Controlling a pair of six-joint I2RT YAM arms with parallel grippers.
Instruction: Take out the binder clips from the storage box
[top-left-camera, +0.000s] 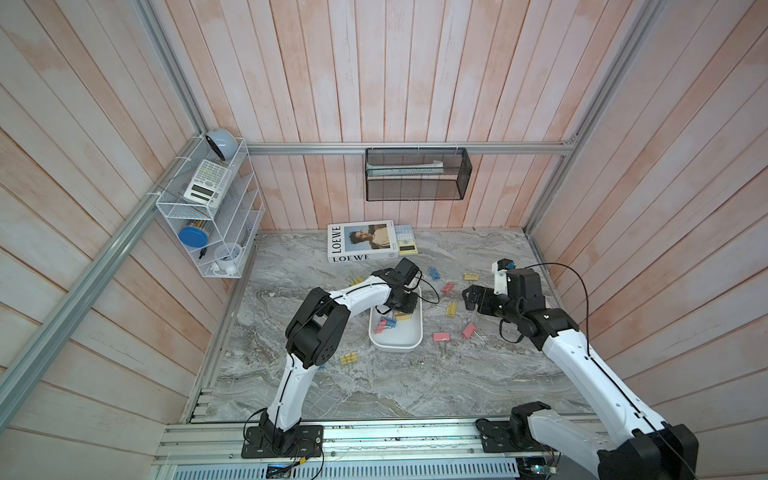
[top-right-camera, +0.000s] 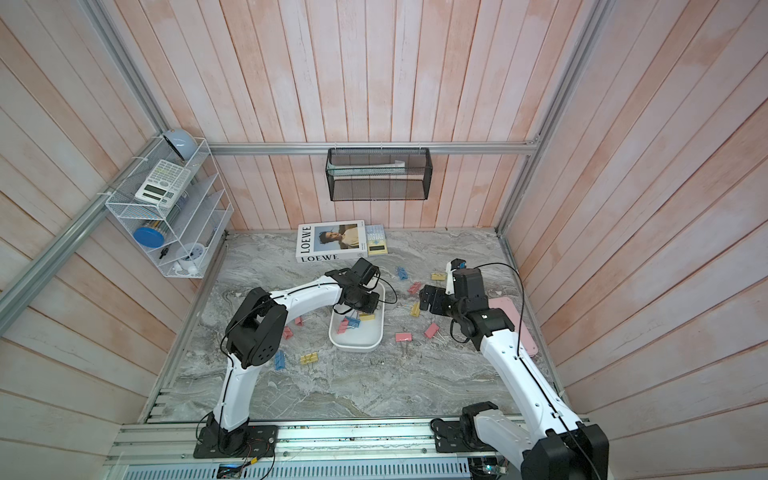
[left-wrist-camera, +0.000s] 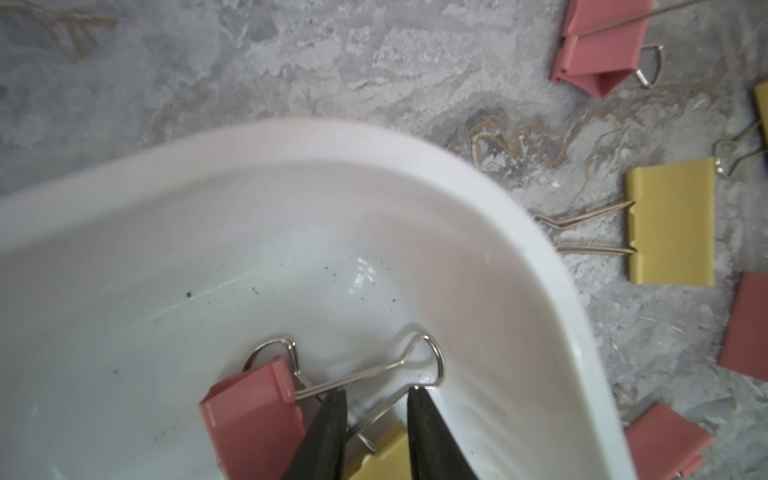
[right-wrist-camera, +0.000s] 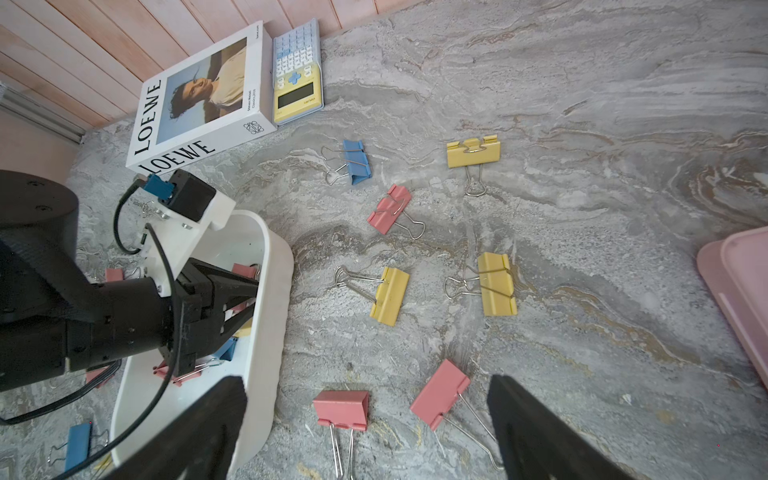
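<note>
The white storage box (top-left-camera: 396, 340) holds pink, blue and yellow binder clips. In the left wrist view my left gripper is down inside the box, part open, its fingertips over a clip's silver handle between a pink clip (left-wrist-camera: 248, 416) and a yellow clip (left-wrist-camera: 388, 456); whether it touches them I cannot tell. My right gripper (top-right-camera: 433, 301) hangs open right of the box, above the table, with nothing seen between its fingers.
Loose clips lie around the box, including a yellow one (right-wrist-camera: 496, 284) and a blue one (right-wrist-camera: 356, 162). A book (top-left-camera: 360, 238) and calculator (top-left-camera: 405, 240) sit at the back; a pink tray (right-wrist-camera: 740, 280) is at the right.
</note>
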